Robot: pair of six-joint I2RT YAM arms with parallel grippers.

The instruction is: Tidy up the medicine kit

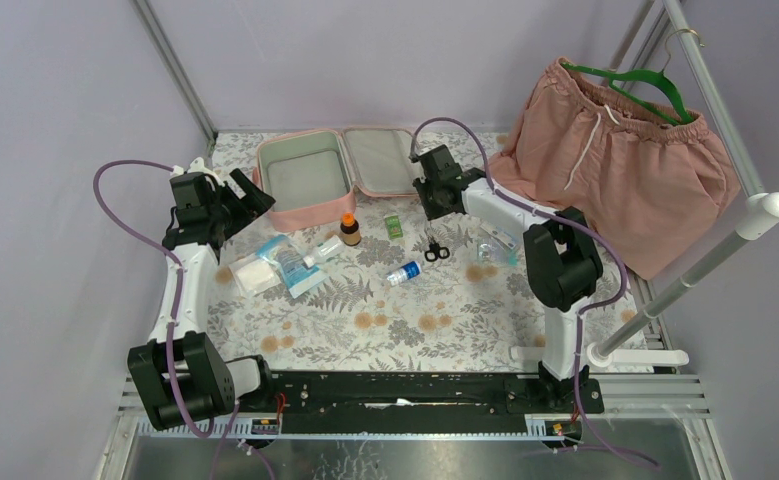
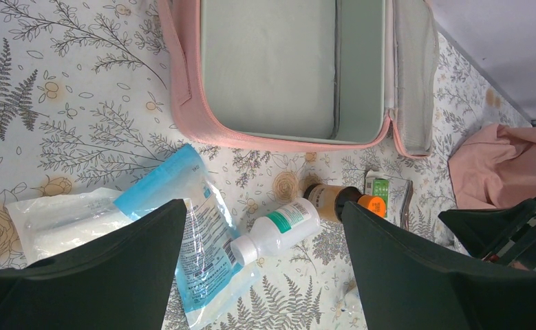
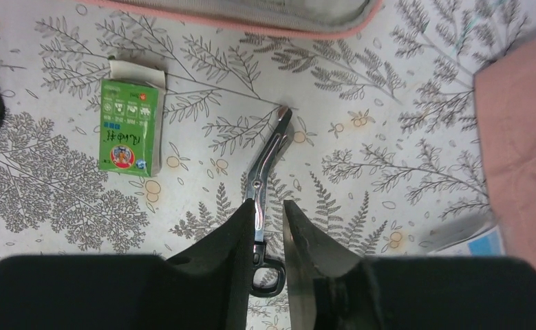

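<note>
An open pink kit (image 1: 305,208) with empty base stands at the back. Below it lie white packets (image 2: 65,220), a blue packet (image 2: 203,268), a clear bottle (image 2: 285,227), a brown orange-capped bottle (image 2: 327,199), a blue-labelled bottle (image 1: 404,273) and a green box (image 3: 126,124). In the right wrist view, scissors (image 3: 267,271) lie beneath my right gripper, whose fingers are slightly apart; whether it holds them cannot be told, though the blades appear on the table. My left gripper (image 1: 248,193) stands open left of the kit, nothing between its fingers.
A pink garment (image 1: 620,180) on a green hanger fills the back right, beside a white pole (image 1: 665,280). A clear package (image 1: 500,245) lies right of the scissors. The front middle of the table is clear.
</note>
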